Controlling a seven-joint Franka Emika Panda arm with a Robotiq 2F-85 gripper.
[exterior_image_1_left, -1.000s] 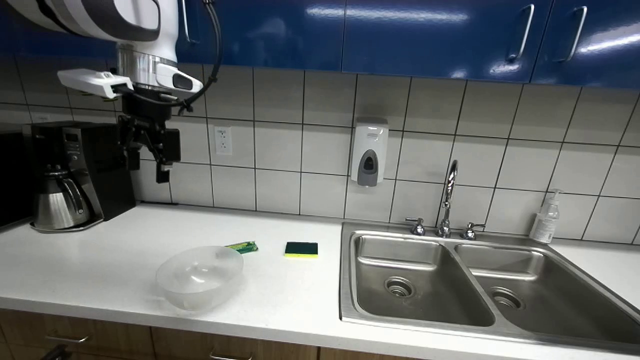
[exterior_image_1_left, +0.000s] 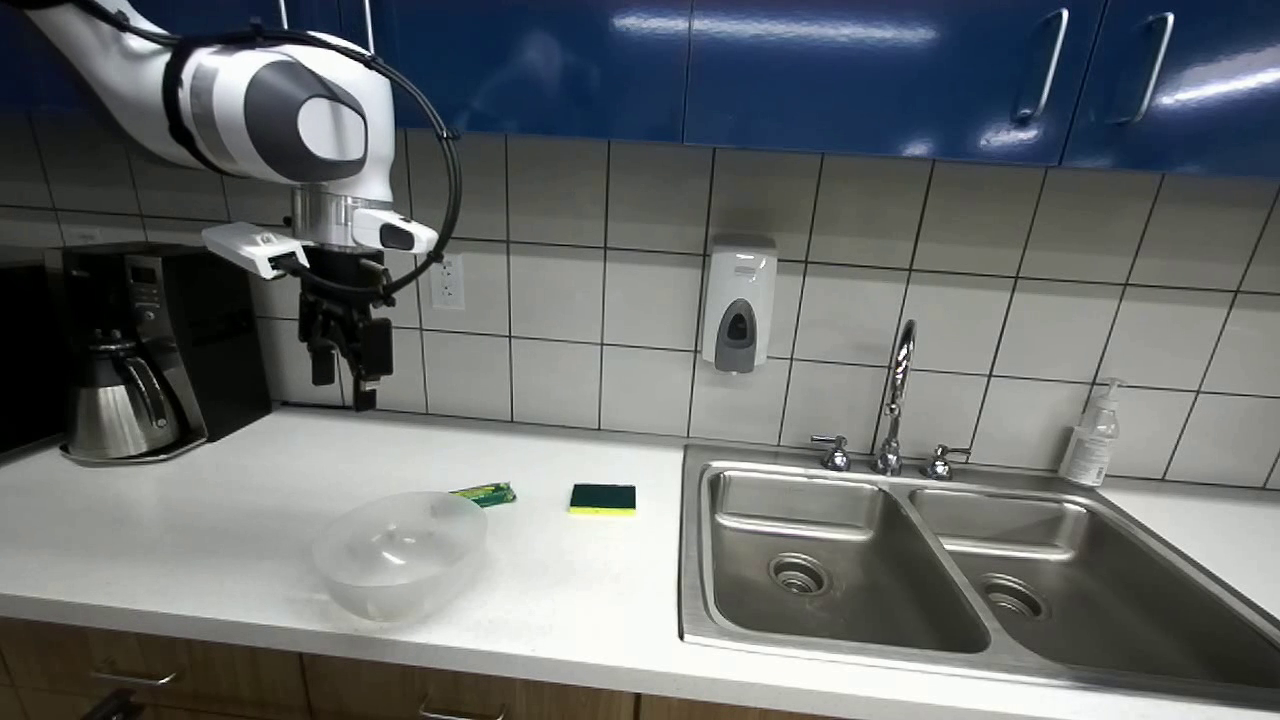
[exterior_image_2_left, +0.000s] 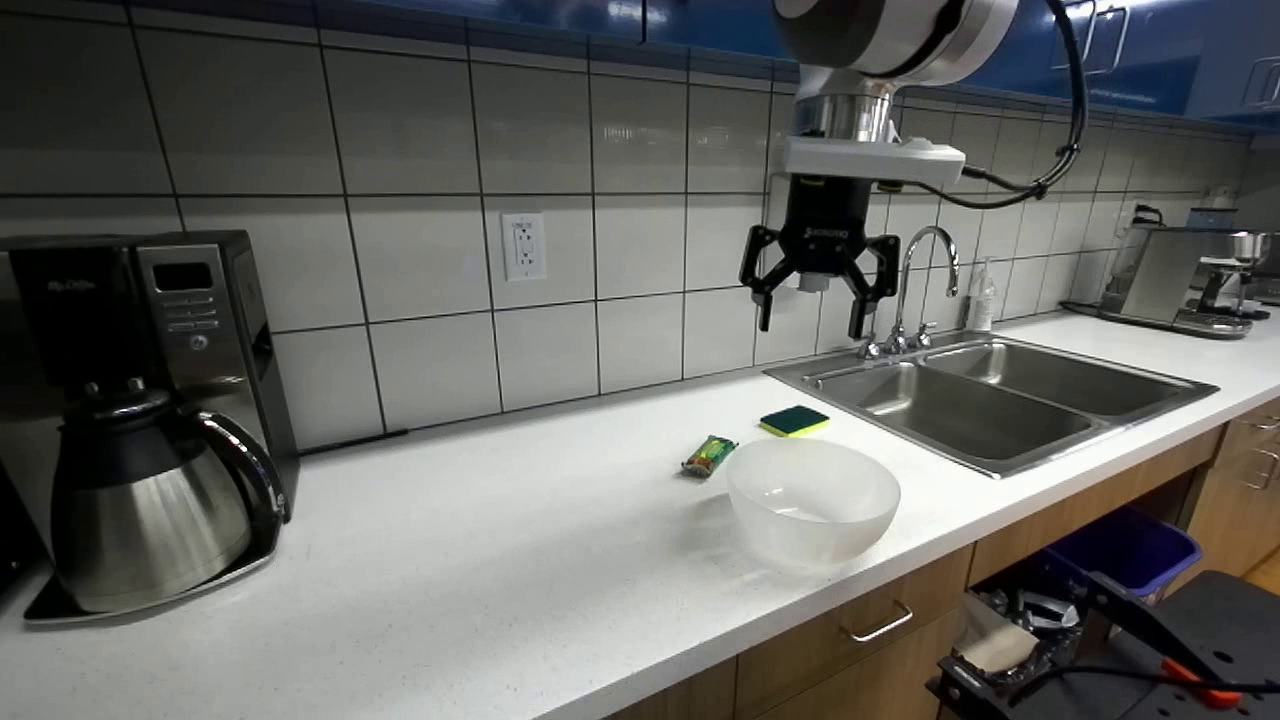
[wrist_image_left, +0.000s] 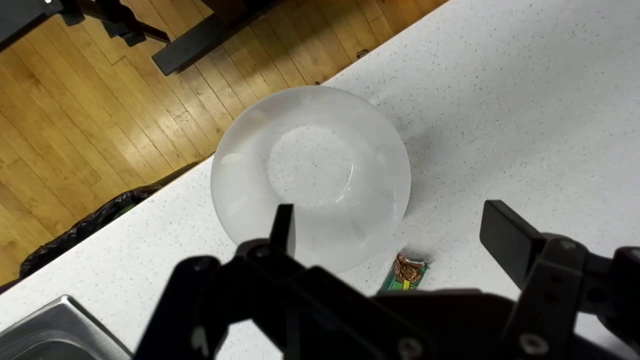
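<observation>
My gripper (exterior_image_1_left: 343, 390) hangs well above the counter with its fingers spread and nothing between them. The wrist view looks down past the open gripper onto a frosted, empty bowl (wrist_image_left: 379, 198). Beside the bowl lies a small green packet (wrist_image_left: 405, 273), its lower part hidden by the gripper's body. In the second exterior view the packet (exterior_image_2_left: 709, 456) rests on the counter just behind the bowl (exterior_image_2_left: 811, 510). A green and yellow sponge (exterior_image_2_left: 794, 420) lies flat nearby, closer to the sink.
A double steel sink (exterior_image_1_left: 699, 588) with a faucet (exterior_image_1_left: 894, 408) takes up the right side. At the left stands a coffee maker (exterior_image_2_left: 204, 312) with its steel carafe (exterior_image_2_left: 150, 516). The counter (exterior_image_2_left: 480, 540) between coffee maker and bowl is clear.
My arm has moved right and somewhat lower in the first exterior view, and the gripper remains open. Bowl, packet and sponge have stayed in place.
</observation>
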